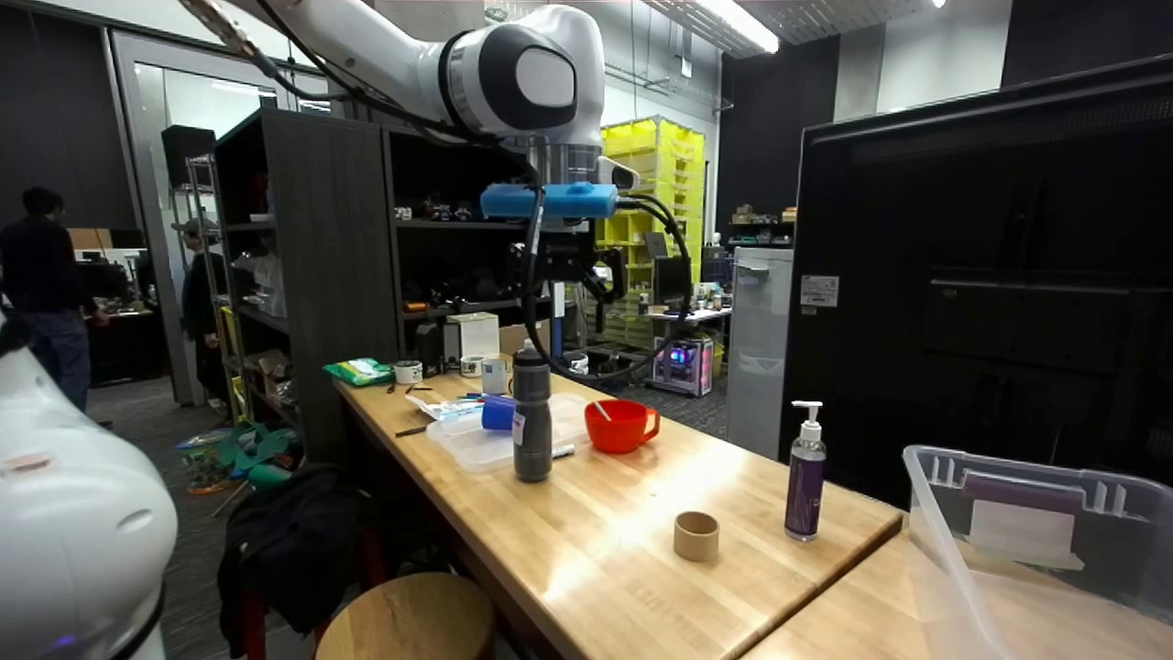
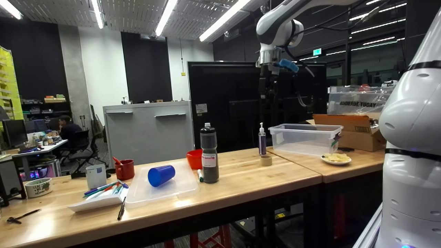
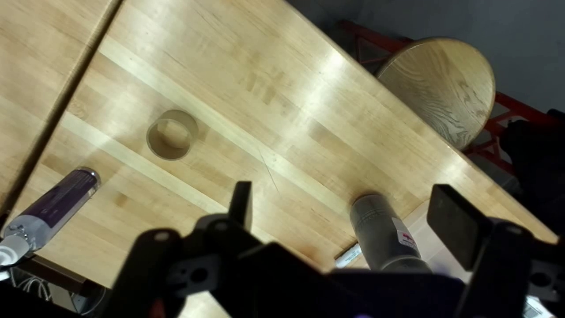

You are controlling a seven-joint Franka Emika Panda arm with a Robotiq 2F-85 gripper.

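Note:
High above the wooden table (image 1: 616, 517) hangs my gripper, its two black fingers wide apart and nothing held between them. In the wrist view, a dark grey bottle (image 3: 378, 228) shows below, toward the right finger. A brown cardboard ring (image 3: 173, 135) stands on bare wood at upper left, clear of the fingers. Near the table's far edge stands a purple pump bottle (image 1: 805, 484). The red cup (image 1: 621, 425) has a light stick-like thing in it and sits beside the grey bottle. A blue cup (image 2: 161, 175) lies on its side on a clear plastic lid (image 2: 136, 196).
A clear bin (image 2: 306, 138) and a plate of yellowish food (image 2: 336, 158) occupy the adjoining table. Pens, a dark red mug (image 2: 124, 169) and a grey mug (image 2: 96, 176) crowd the other end. Open wood surrounds the cardboard ring. A stool (image 3: 439, 87) stands beside the table.

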